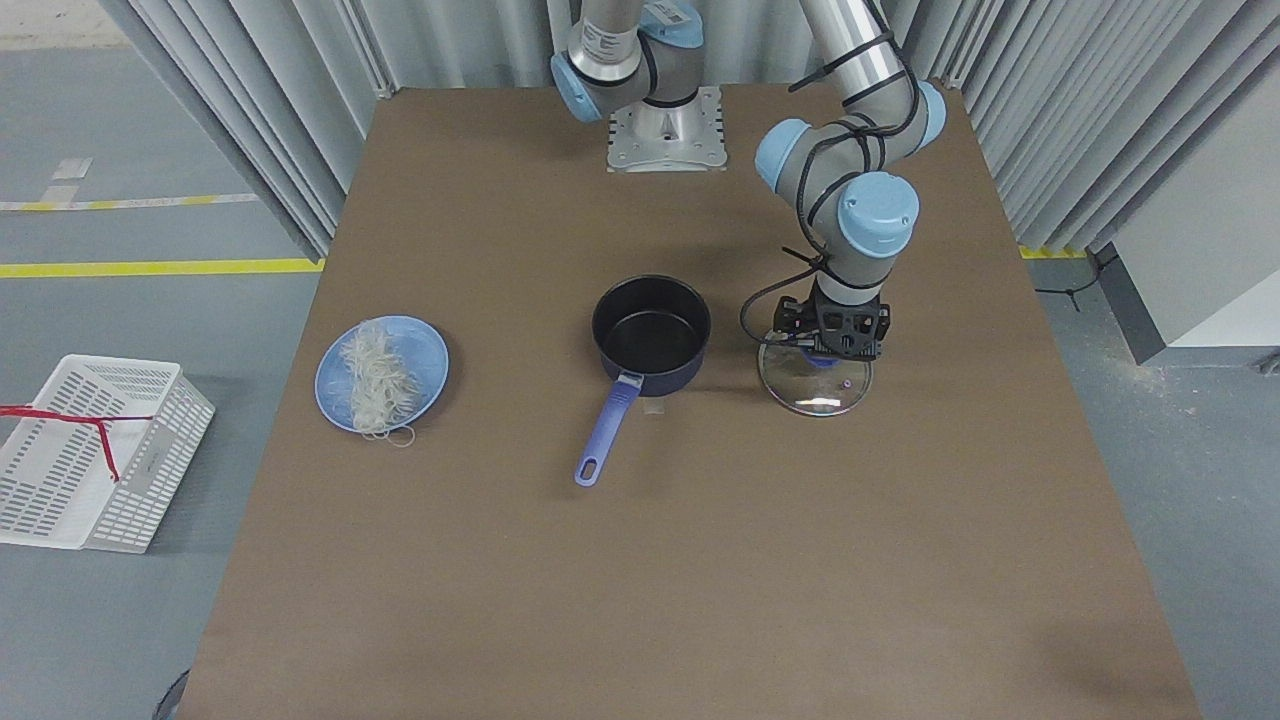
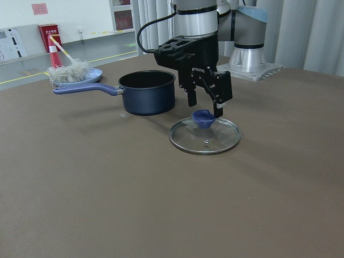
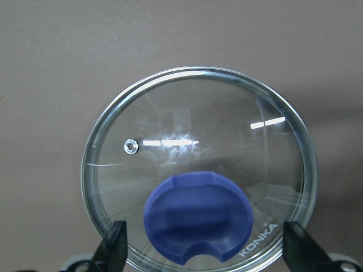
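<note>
A glass lid with a blue knob lies flat on the table, right of the dark blue saucepan. My gripper is just above the knob, its black fingers apart on either side of it in the wrist view, holding nothing. The saucepan stands uncovered, its blue handle pointing toward the front camera.
A blue plate with white noodle-like strands sits left of the pan. The base of my own arm stands at the back edge. The front half of the table is clear. A white basket is off the table at left.
</note>
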